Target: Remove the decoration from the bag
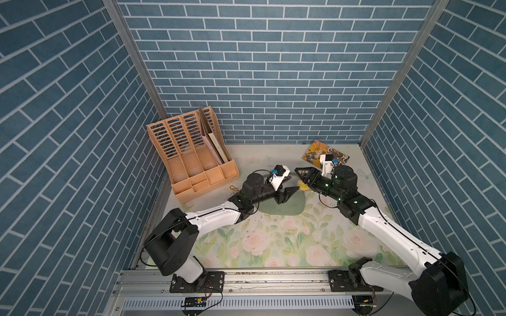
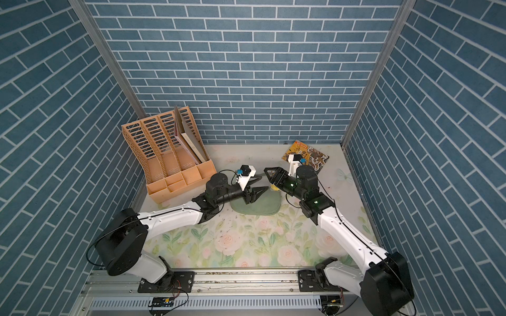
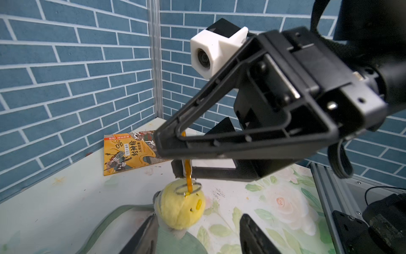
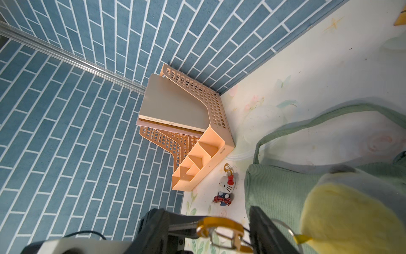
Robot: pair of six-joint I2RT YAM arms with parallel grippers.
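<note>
A yellow plush decoration [image 3: 179, 205] with metal rings and an orange strap sits over the green bag [image 4: 270, 190]. In the left wrist view my right gripper is at the top of that strap, the strap upright between its fingers; in the right wrist view an orange clasp [image 4: 220, 226] lies between them, and whether they grip it is unclear. My left gripper [image 1: 290, 184] stands open just left of the plush, which shows between and beyond its fingertips in its wrist view.
A peach organizer [image 1: 192, 173] holding folders stands at back left, with a Hello Kitty keychain [image 4: 224, 188] near it. A yellow book [image 1: 316, 152] lies at back right. The front of the floral table is clear.
</note>
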